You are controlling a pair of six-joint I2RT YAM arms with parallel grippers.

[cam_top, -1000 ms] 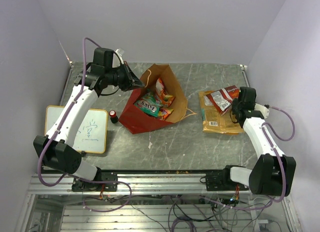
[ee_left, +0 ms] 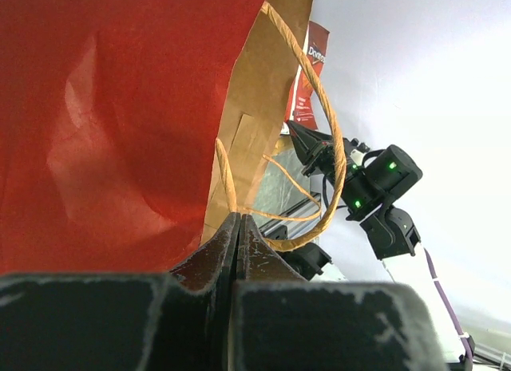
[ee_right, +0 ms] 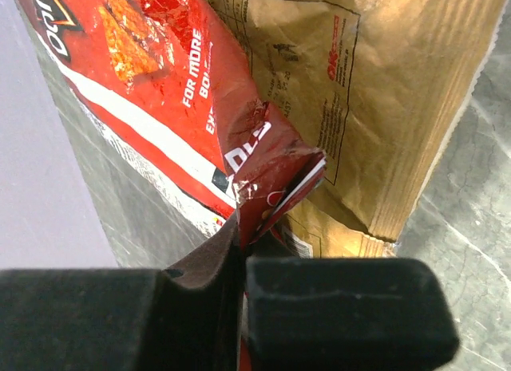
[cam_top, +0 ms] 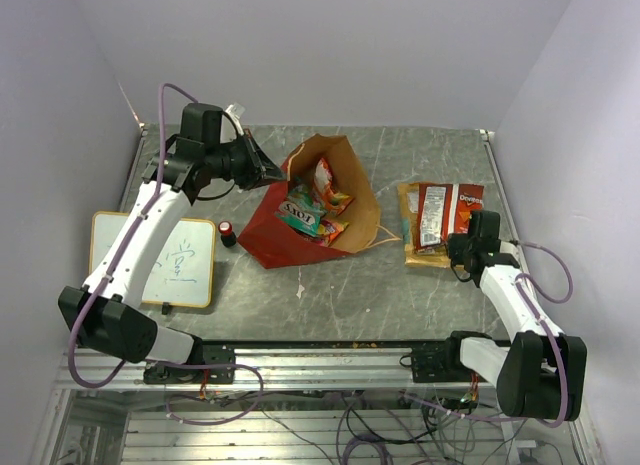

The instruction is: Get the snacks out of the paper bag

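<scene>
A red paper bag [cam_top: 262, 231] lies open on its side, holding a green Fox's packet [cam_top: 300, 213] and orange packets [cam_top: 328, 190]. My left gripper [cam_top: 276, 175] is shut on its rope handle [ee_left: 224, 170] at the left opening edge. At the right, my right gripper [cam_top: 454, 247] is shut at a crumpled end of a red Doritos bag [ee_right: 160, 108], which lies on a tan packet [ee_right: 407, 84].
A whiteboard [cam_top: 185, 275] and a small dark jar [cam_top: 226, 232] sit at the left. Grey worktop [cam_top: 360, 300] is clear at the front middle. Walls enclose the back and sides.
My right gripper has moved down and left toward the front, and the Doritos bag has swung straighter over the tan packet. The left gripper and paper bag have shifted only slightly.
</scene>
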